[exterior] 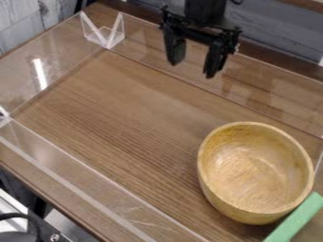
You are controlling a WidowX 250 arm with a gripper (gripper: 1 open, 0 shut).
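Observation:
My black gripper (195, 47) is at the top centre of the view, above the back of the wooden table (108, 142), with its two finger assemblies standing apart, open. I see nothing held between them. A large pale yellow bowl (252, 184) rests at the lower right of the table.
A green object (296, 217) lies beside the bowl at the bottom right corner. A small clear plastic piece (104, 30) stands at the back left. Black cabling shows at the lower left edge. The middle and left of the table are bare.

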